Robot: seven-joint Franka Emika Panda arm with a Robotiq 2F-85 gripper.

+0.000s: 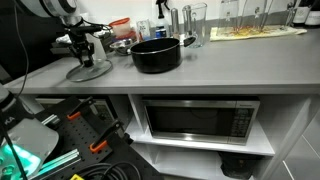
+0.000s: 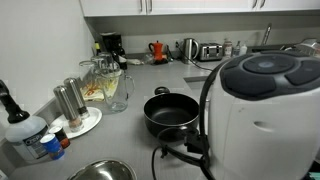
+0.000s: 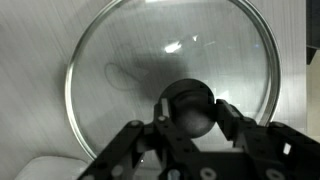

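Observation:
A clear glass lid (image 3: 118, 72) with a metal rim and a dark round knob (image 3: 190, 108) is at the left end of the counter in exterior view 1. My gripper is shut on the knob from above, its black fingers (image 3: 163, 108) at either side in the wrist view. In exterior view 1 the lid looks almost level; whether it touches the countertop is hard to tell. A black pot (image 1: 157, 55), uncovered, stands to its right. The arm hides the lid in exterior view 2.
Beside the pot, toward the back, sits a metal bowl (image 2: 103, 172). Tall glasses (image 1: 197, 22) and a yellow patterned cloth (image 1: 250, 32) line the back. The counter's front edge (image 1: 200, 89) is close to the lid; the countertop right of the pot is bare.

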